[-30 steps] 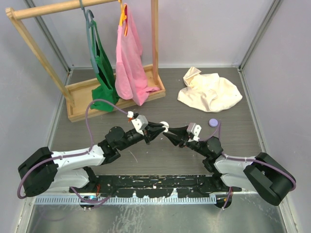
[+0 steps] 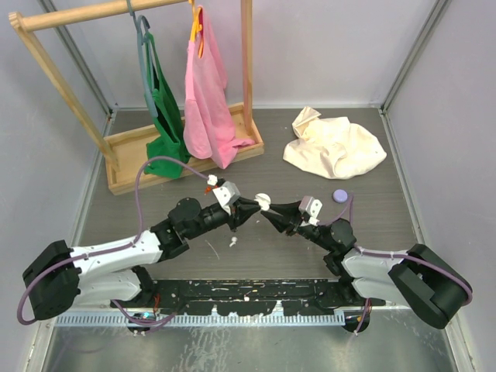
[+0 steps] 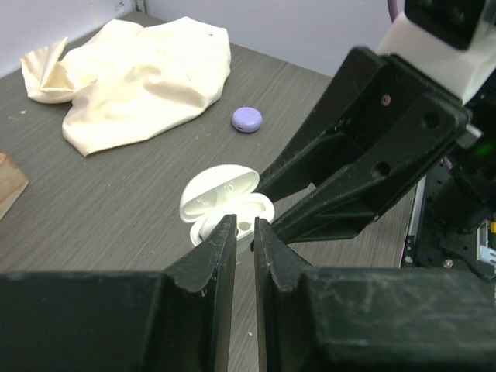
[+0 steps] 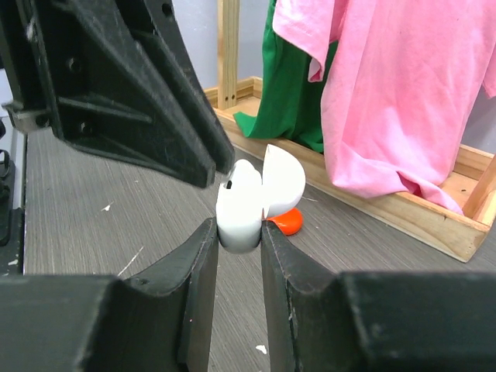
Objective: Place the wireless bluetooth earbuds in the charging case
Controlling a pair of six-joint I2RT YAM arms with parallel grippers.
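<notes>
The white charging case (image 2: pixel 263 201) is held above the table with its lid raised; its open side shows in the left wrist view (image 3: pixel 246 211). My right gripper is shut on the case. At the case's open side, my left gripper has its fingertips a narrow gap apart, bare table showing through lower down. White shows behind the fingertips, and whether an earbud is between them is hard to tell from the case itself. On the table below the left gripper lies a small white piece (image 2: pixel 234 241), perhaps an earbud.
A purple round case (image 2: pixel 340 196) and a cream cloth (image 2: pixel 335 147) lie to the right. A wooden rack (image 2: pixel 124 178) with green and pink garments stands at the back left. A red piece (image 4: pixel 288 222) appears behind the case. The table's middle is mostly clear.
My left arm has shifted slightly left. A small white piece now shows on the table under the left gripper, where none showed about a second ago. The right arm and case have not moved.
</notes>
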